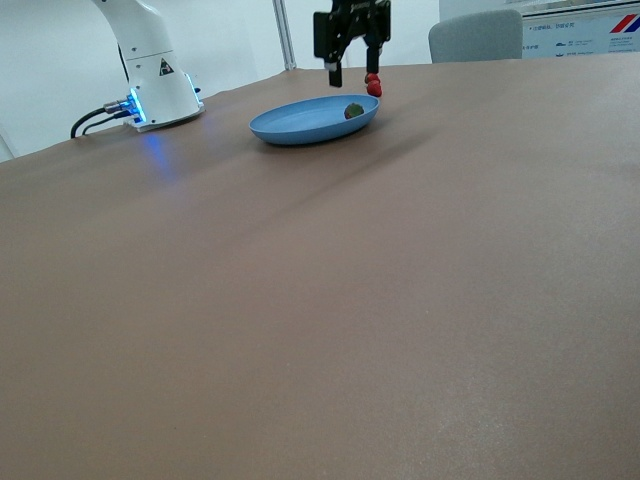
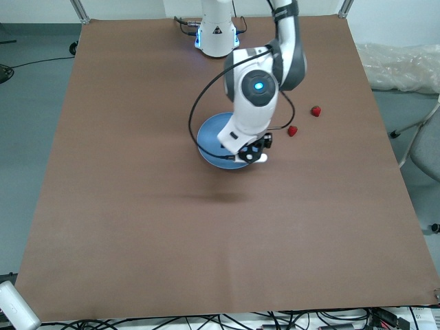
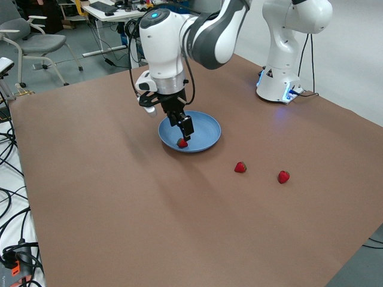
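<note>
A blue plate (image 2: 213, 130) (image 1: 300, 120) (image 3: 206, 130) lies on the brown table; a strawberry (image 1: 354, 110) (image 3: 182, 143) sits on it. My black gripper (image 1: 352, 76) (image 3: 187, 134) hangs over the plate; in the top view its fingers are apart and above the plate, with nothing seen between them. In the left view it is mostly hidden under the wrist. Two more strawberries lie on the table off the plate: one (image 2: 292, 130) (image 3: 240, 167) nearer the plate, the other (image 2: 315, 111) (image 3: 283, 177) farther out.
The arm's white base (image 2: 214, 34) (image 3: 278, 84) stands at the back of the table. Most of the table (image 2: 206, 240) is bare. Cables run along an edge beside the table, and a grey chair (image 2: 426, 144) stands beyond it.
</note>
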